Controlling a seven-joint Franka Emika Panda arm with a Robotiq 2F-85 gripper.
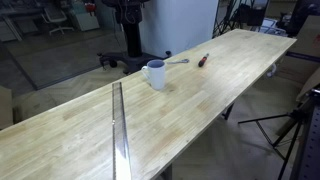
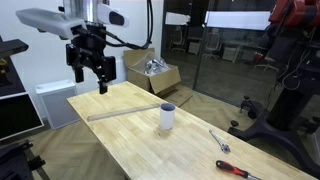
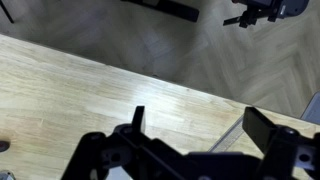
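My gripper hangs high over the far left end of the wooden table in exterior view 2. In the wrist view its dark fingers stand wide apart, open, with nothing between them. A white mug stands upright near the table's middle. On the tabletop lies a long flat metal strip, whose end shows near one finger in the wrist view. Beyond the mug are a metal wrench-like tool and a red-and-black screwdriver. The gripper touches none of them.
The light wooden tabletop is mostly bare, with free room around the mug. Behind it, a cardboard box stands near a glass partition. A black stand rises beside the table's edge.
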